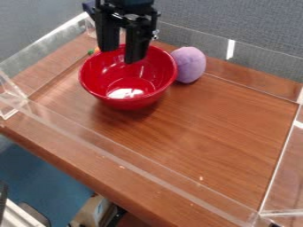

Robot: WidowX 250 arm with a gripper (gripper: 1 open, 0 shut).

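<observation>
My black gripper (122, 42) hangs from the top of the camera view over a red bowl (128, 92), its two dark fingers apart above the back half of the bowl. Nothing shows between them. The bowl stands upright on the wooden tabletop and looks empty where I can see inside. A purple round object (190, 63) lies just right of the bowl, toward the back. A small green bit peeks out behind the bowl's left rim, too small to tell what it is.
Clear plastic walls edge the wooden tabletop (213, 142) at back, left, front and right. The tabletop's right and front areas are clear. A grey padded wall rises behind, and some hardware lies below at the lower left.
</observation>
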